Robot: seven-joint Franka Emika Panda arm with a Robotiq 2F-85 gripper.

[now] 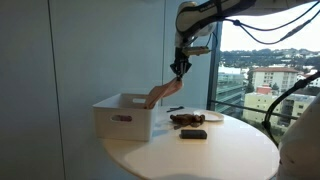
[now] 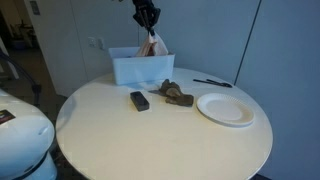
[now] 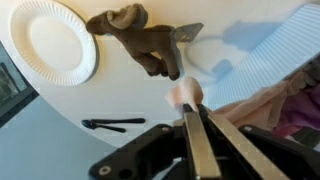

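Note:
A pinkish cloth (image 1: 163,91) hangs from my gripper (image 1: 181,70), which is shut on it. It slants down to the rim of the white box (image 1: 124,120), and its lower end is hidden by the near wall. In the wrist view the gripper pinches a tip of the cloth (image 3: 187,93), while the rest trails toward the ribbed box wall (image 3: 268,62). Exterior view 2 has the cloth (image 2: 152,45) rising above the box (image 2: 143,70).
A brown stuffed animal lies on the round table (image 2: 160,140), with a white plate (image 3: 53,42) close by. A dark block (image 2: 139,101) sits nearer the front, and dark slim tools (image 3: 112,124) lie behind. The table's front is clear.

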